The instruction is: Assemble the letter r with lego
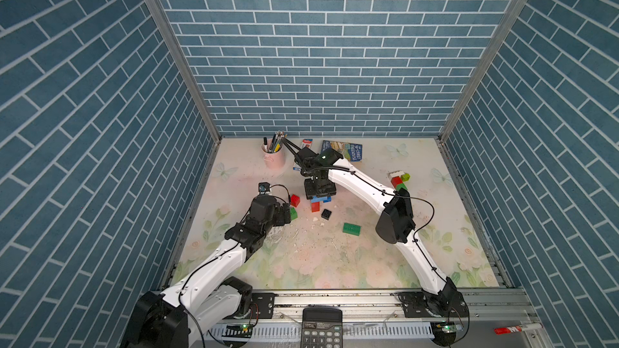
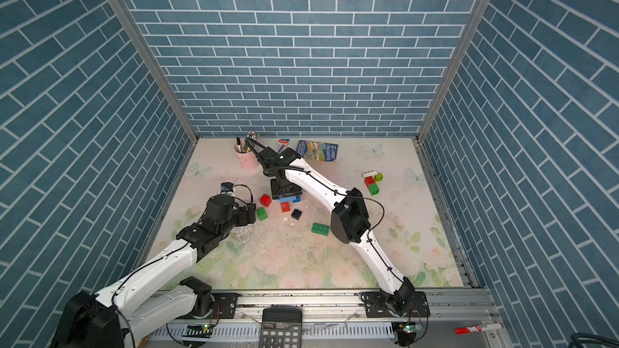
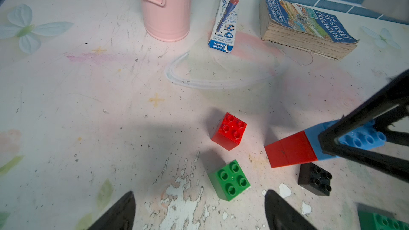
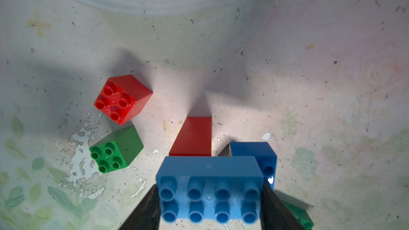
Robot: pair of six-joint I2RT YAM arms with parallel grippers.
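In the right wrist view a blue eight-stud brick (image 4: 208, 166) is pinched between the fingers of my right gripper. Joined beneath it at one end is a red block (image 4: 193, 134), with a darker blue block (image 4: 252, 149) beside it on the right. In the left wrist view the held piece hangs tilted, red part (image 3: 294, 150) toward the left. My left gripper stands open and empty. Ahead of it a green brick (image 3: 229, 179) and a red brick (image 3: 230, 130) stand on the table. A small black brick (image 3: 315, 178) is in front of the right gripper.
A flat green brick (image 1: 351, 228) lies at front centre. At the right is a cluster with a red brick (image 1: 396, 181). Along the back stand a pink bucket (image 1: 274, 157), a pencil box (image 3: 225, 20) and a book (image 1: 345, 150). The front table is mostly clear.
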